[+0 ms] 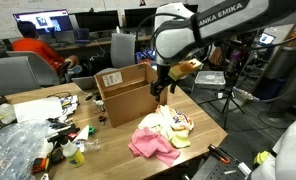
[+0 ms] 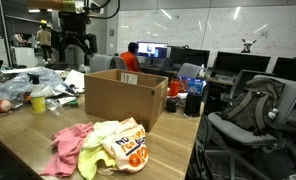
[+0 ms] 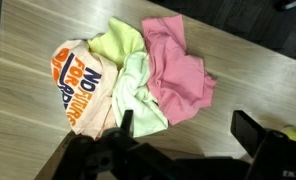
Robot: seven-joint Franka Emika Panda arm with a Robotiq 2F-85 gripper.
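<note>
Cloths lie together on the wooden table: a pink one, a pale green one, a yellow-green one and a cream one with orange lettering. In exterior view 2 the pink cloth is on the left and the lettered cloth on the right. A brown cardboard box stands behind them, its top open. My gripper is open, fingers wide apart with nothing between them. It is raised above the table, near the box in exterior view 1, clear of the cloths.
Clear plastic wrap, a yellow container and small items occupy the table's left side in exterior view 1. In exterior view 2, a dark cup stands by the box. Bare tabletop shows in front of the cloths.
</note>
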